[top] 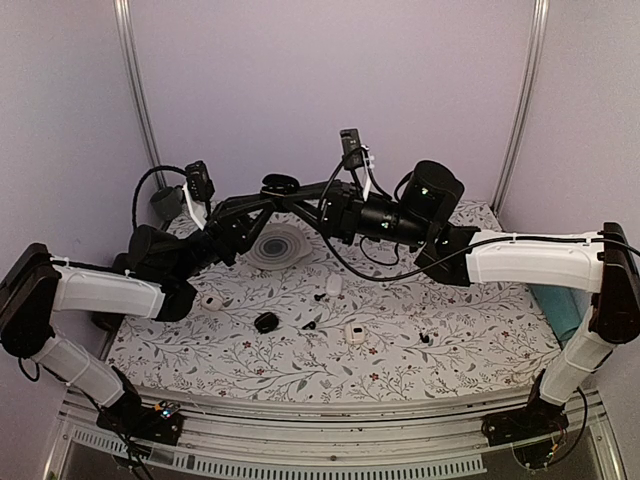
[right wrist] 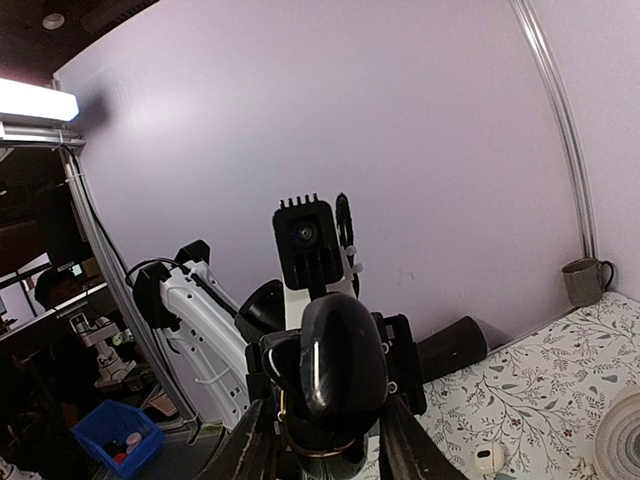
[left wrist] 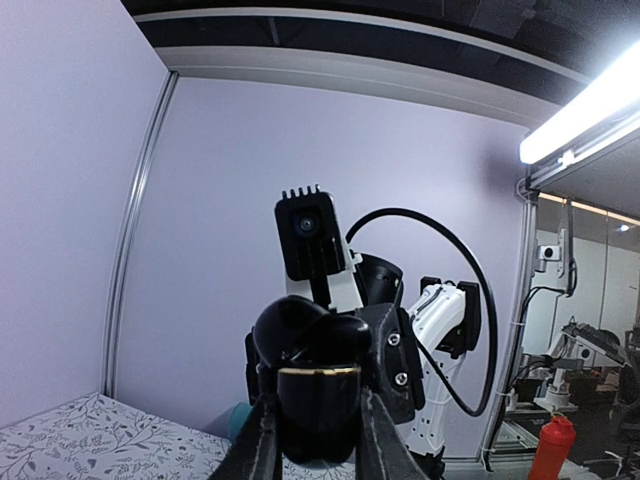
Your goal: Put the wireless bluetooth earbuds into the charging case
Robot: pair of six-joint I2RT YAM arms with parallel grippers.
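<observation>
A glossy black charging case (top: 280,185) with a gold rim is held high above the table, where my two grippers meet. In the left wrist view my left gripper is shut on the case (left wrist: 318,410), whose lid stands raised. In the right wrist view the fingers of my right gripper are around the lower front of the case (right wrist: 340,360); whether they grip it is unclear. Small dark pieces (top: 310,325) (top: 425,338) lie on the table; they are too small to tell what they are.
On the floral table lie a black case-like object (top: 266,322), white cases (top: 355,333), and a grey round mat (top: 276,247). A grey mug (top: 166,203) stands at the back left, a teal cloth (top: 556,315) at the right edge. The front is clear.
</observation>
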